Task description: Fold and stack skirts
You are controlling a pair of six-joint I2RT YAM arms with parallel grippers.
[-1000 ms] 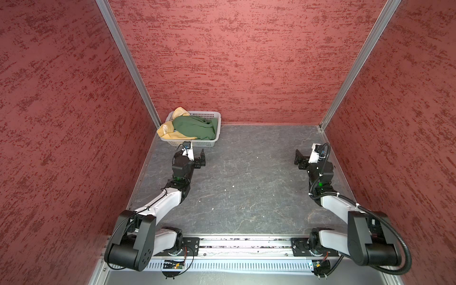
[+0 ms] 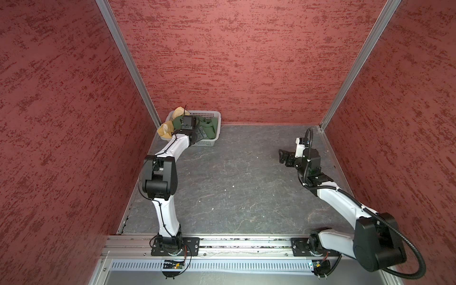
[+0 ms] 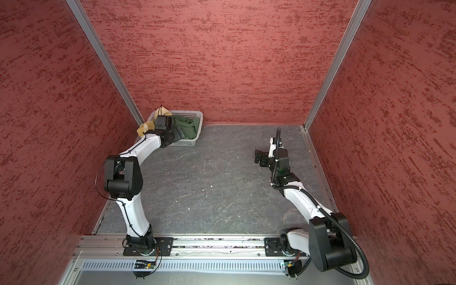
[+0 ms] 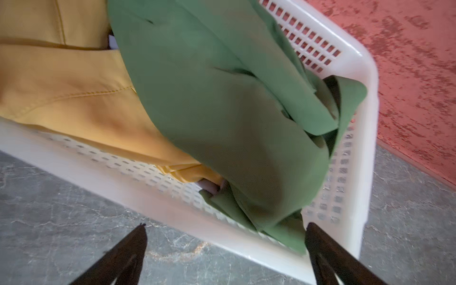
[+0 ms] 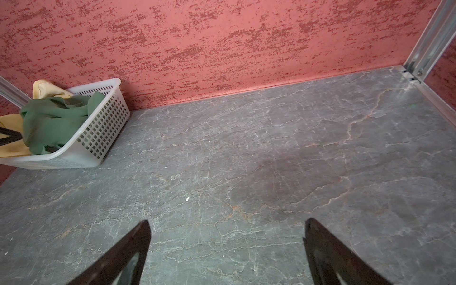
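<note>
A white basket [image 4: 365, 142] at the back left holds a crumpled green skirt [image 4: 228, 114] and a yellow one [image 4: 80, 99], unfolded. In the left wrist view the green cloth lies on top, and the yellow cloth is partly beneath it. My left gripper is open over the basket's near wall, its fingers wide apart with no cloth gripped. From above, the left arm hides part of the basket. My right gripper stands open over the right side of the table, with mostly bare surface beyond its fingers and the basket off to the left.
The dark grey table [image 2: 237, 175] is clear in the middle and on the right. Red walls [image 2: 247, 61] close in the back and both sides; the basket stands close to the back wall.
My left arm has reached forward from the table's left side to above the basket. The right arm has shifted slightly left and forward. The clothes show no clear movement.
</note>
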